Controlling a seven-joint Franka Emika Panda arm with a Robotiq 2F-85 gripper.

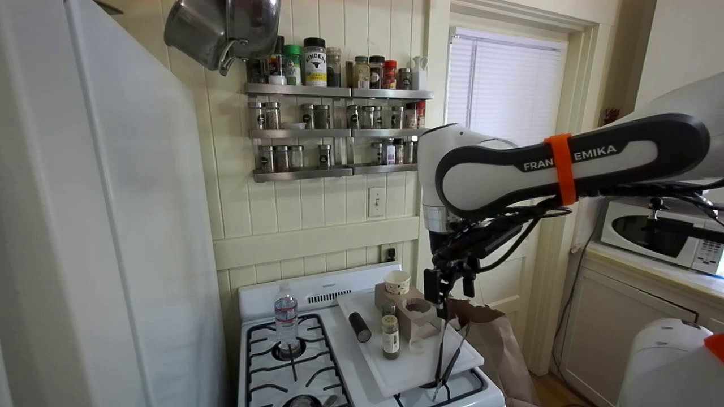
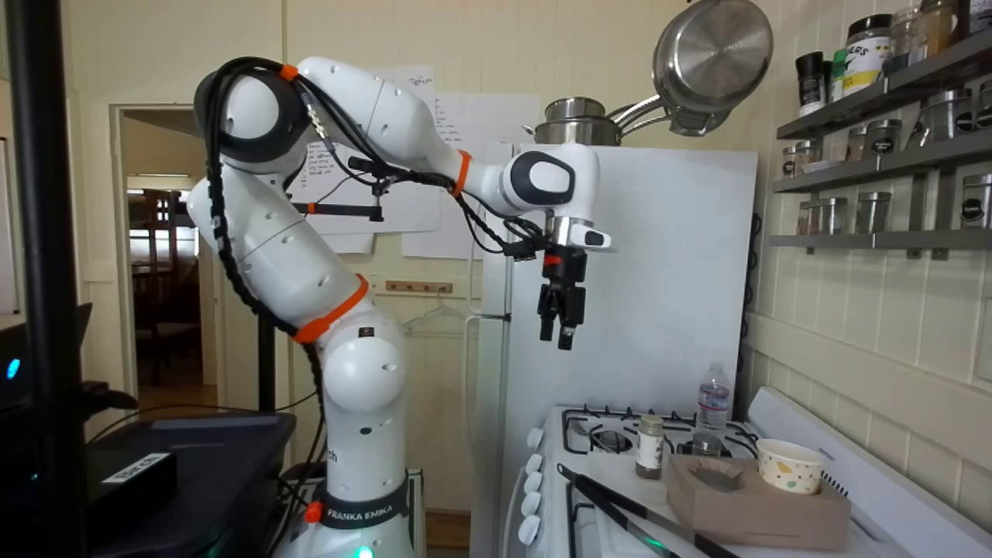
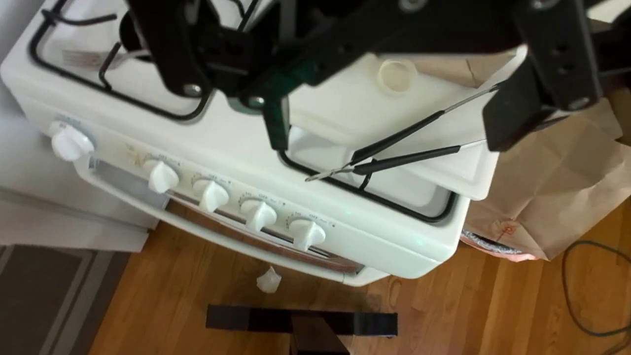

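My gripper (image 2: 556, 336) hangs open in the air, well above the front of the stove, with nothing between its fingers. Below it, black-handled tongs (image 3: 414, 156) lie across the front burner and the white tray (image 3: 473, 181); in the wrist view they appear between the fingertips but far beneath them. On the tray in exterior view 1 stand a spice jar (image 1: 390, 342) and a brown cardboard holder (image 1: 405, 324) bearing a patterned paper cup (image 1: 397, 282). A dark cylinder (image 1: 360, 327) lies on its side there. A small pale cup (image 3: 397, 76) shows near the holder.
A water bottle (image 1: 286, 319) stands on the left burners, and a fork (image 3: 88, 58) lies on a grate. A brown paper bag (image 3: 550, 177) is beside the stove. The fridge (image 2: 632, 279) flanks it opposite. Spice shelves (image 1: 302, 133) and hanging pans (image 2: 711, 56) are higher up.
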